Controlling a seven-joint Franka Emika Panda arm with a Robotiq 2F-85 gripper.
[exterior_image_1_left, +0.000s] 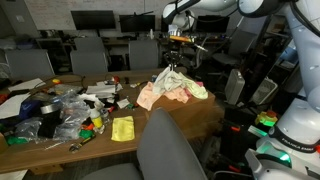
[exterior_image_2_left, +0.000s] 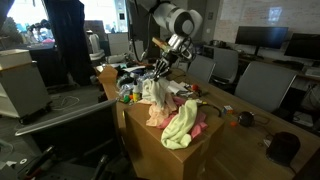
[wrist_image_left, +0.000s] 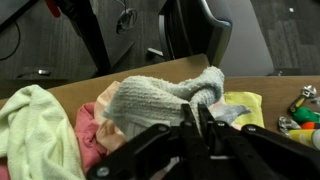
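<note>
A white cloth hangs from my gripper, which is shut on a bunched part of it. In exterior view 1 the white cloth drapes down from the gripper toward the pile of cloths at the table's right end. Exterior view 2 shows the white cloth stretched below the gripper; its lower part reaches the other cloths. Around it lie a pale green cloth, a pink cloth and a red cloth. The fingertips are partly hidden by the fabric.
A yellow cloth lies alone near the table's front edge. Plastic bags, bottles and small items crowd the left of the table. An office chair stands close in front.
</note>
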